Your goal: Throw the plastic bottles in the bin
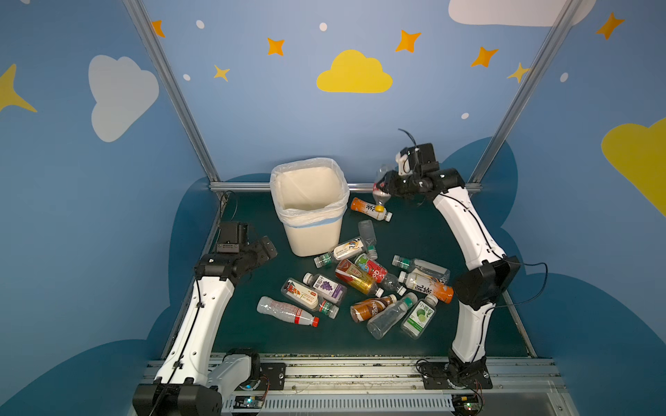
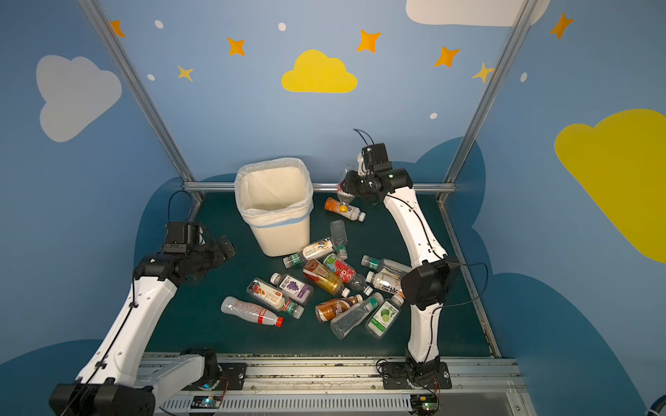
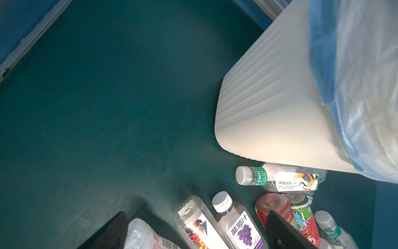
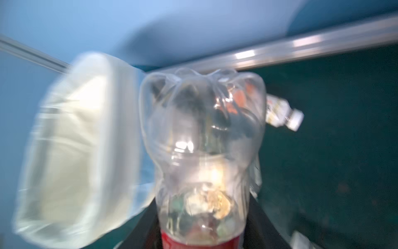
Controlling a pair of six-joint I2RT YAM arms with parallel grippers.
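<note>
My right gripper (image 1: pixel 390 183) is shut on a clear bottle (image 4: pixel 203 120) with a red label and yellow cap, held up off the floor to the right of the bin. The bottle's ribbed base fills the middle of the right wrist view, a finger on either side. The white bin (image 1: pixel 315 239), lined with a clear bag, stands at the back; its visible inside looks empty. Left of it, my left gripper (image 1: pixel 265 251) is open and empty. Several bottles lie on the floor, among them a grape one (image 3: pixel 244 228), a red-capped one (image 1: pixel 288 311) and an orange one (image 1: pixel 370 208).
Bottles crowd the floor in front and right of the bin, one white-capped tea bottle (image 3: pixel 286 177) close to its base. Bare green floor (image 3: pixel 124 103) lies left of the bin. A metal rail (image 1: pixel 242 186) runs along the back wall.
</note>
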